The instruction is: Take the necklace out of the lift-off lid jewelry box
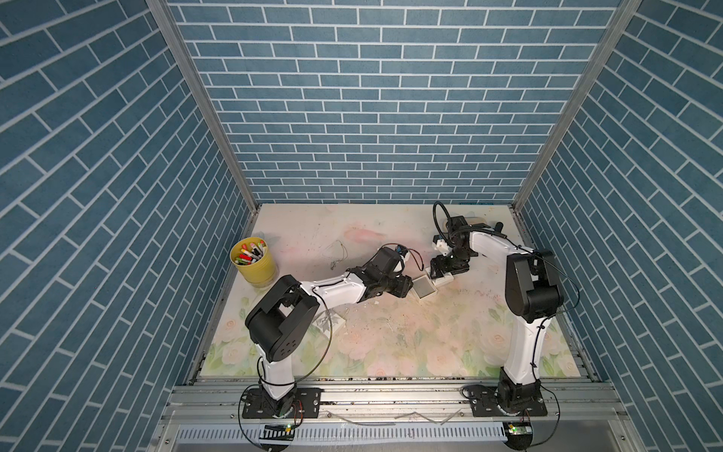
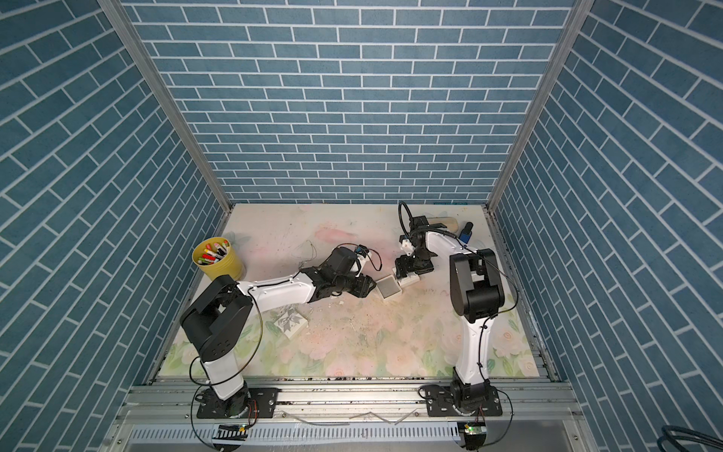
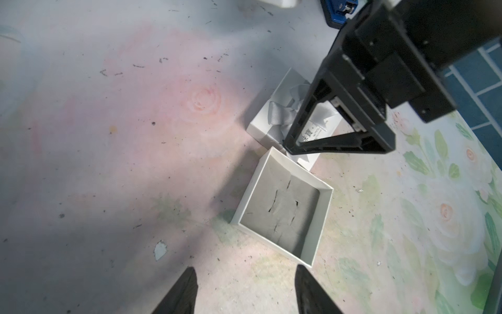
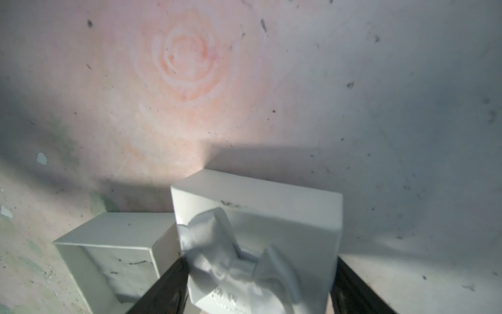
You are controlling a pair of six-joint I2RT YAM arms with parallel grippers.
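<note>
An empty white box base [image 3: 279, 209] with a grey bottom lies between the grippers. Touching or nearly touching it is a white lid [image 4: 272, 204] with a silvery bow. My right gripper is open, its fingers around or over the lid. My left gripper stands open just left of the box base, nothing between its fingers. A thin chain, probably the necklace [image 1: 339, 256], lies on the table behind the left arm.
A yellow cup of pens [image 1: 256, 269] stands at the left. Another white patterned piece [image 2: 291, 322] lies below the left arm. Objects at the back right are partly hidden by the right arm. The back middle is fairly clear.
</note>
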